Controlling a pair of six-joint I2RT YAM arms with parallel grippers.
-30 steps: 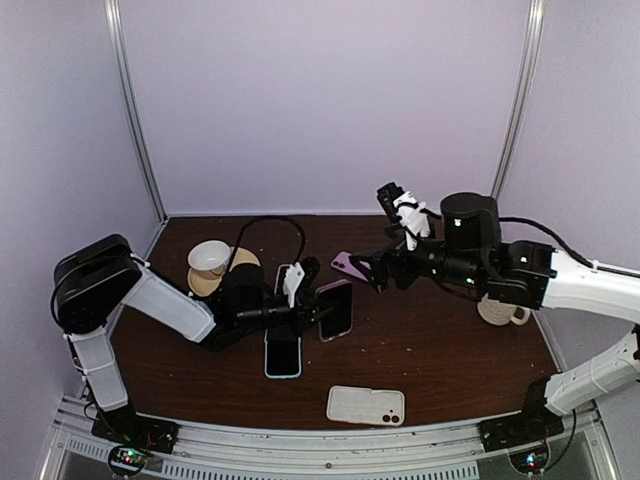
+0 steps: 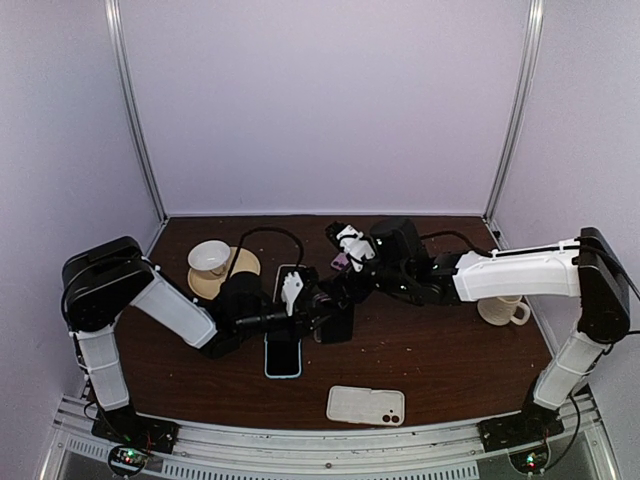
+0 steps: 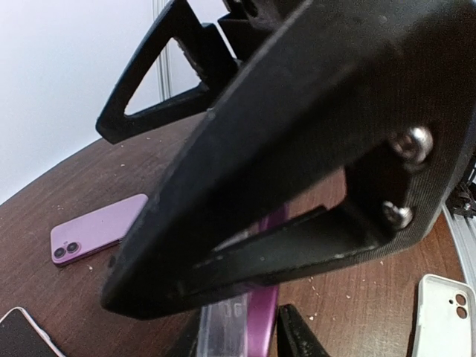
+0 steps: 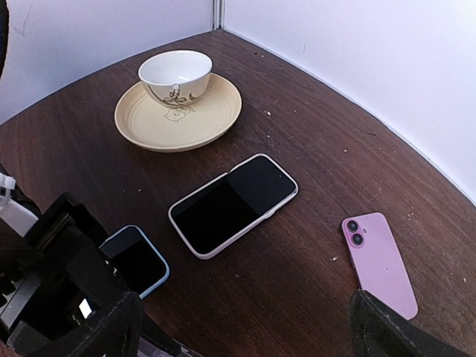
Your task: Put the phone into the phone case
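Note:
A dark-faced phone with a purple edge (image 3: 262, 321) stands tilted in my left gripper, which is shut on it. Beside the purple edge runs a clear strip; whether it is a case cannot be told. From above, the phone's dark lower part (image 2: 336, 326) shows below the hands. My right gripper is open right over this phone, its fingers spread wide. In the left wrist view, the right gripper's black fingers (image 3: 245, 268) hide much of the phone. Whether they touch it is unclear.
A pink phone (image 4: 381, 264) lies behind. A pale-rimmed black phone (image 4: 233, 204) and a blue-rimmed one (image 2: 283, 357) lie at left. A white case with camera holes (image 2: 366, 406) rests near the front edge. Plate (image 4: 130, 123), bowl (image 4: 175, 71) and mug (image 2: 497, 310) stand around. Front right is clear.
My right gripper has come left and down from the right, up against the left one at the phone. The left gripper has barely moved; the held phone's visible part has shifted slightly.

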